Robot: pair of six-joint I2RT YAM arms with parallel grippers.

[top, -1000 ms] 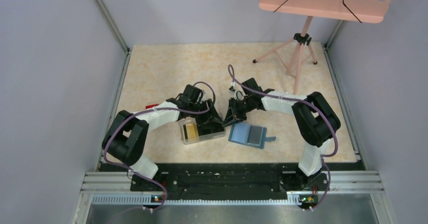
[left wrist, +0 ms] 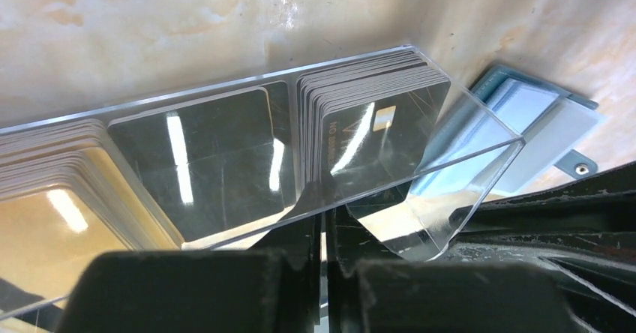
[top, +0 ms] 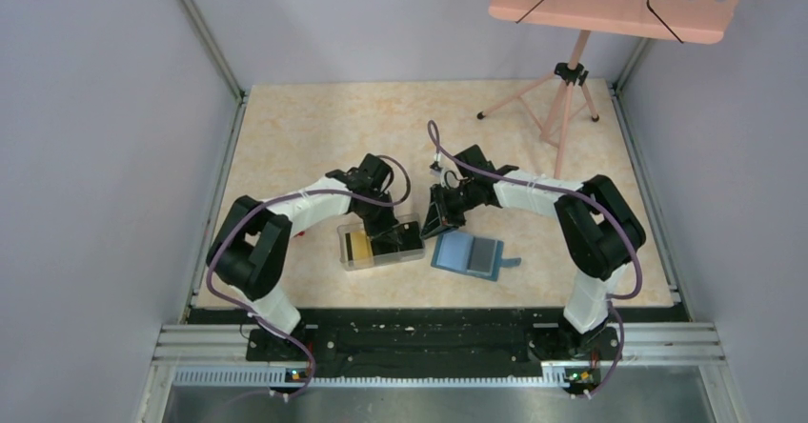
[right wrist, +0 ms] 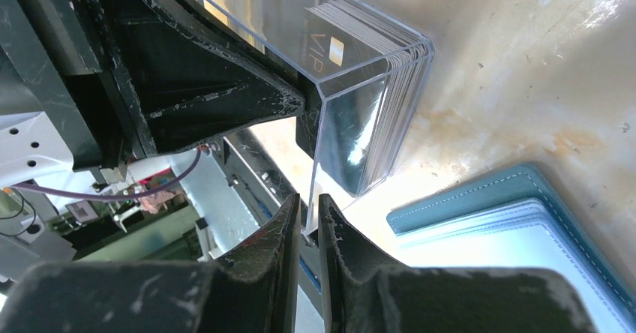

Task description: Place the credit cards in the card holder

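Note:
A clear box [top: 354, 262] holds gold cards [left wrist: 52, 220] and black cards [left wrist: 382, 127], some marked VIP. My left gripper is shut at the box's edge, its tips over that edge with no card visibly between them. My right gripper is shut on the box's end wall, beside the stack of black cards. The blue card holder [top: 467, 256] lies open just right of the box, with clear sleeves.
A pink stand [top: 572, 80] occupies the back right. The back middle and left of the table are mostly bare. Both arms reach in close together over the box.
The left arm has shifted slightly since a second ago, its gripper over the box. The right arm and the card holder look almost unchanged.

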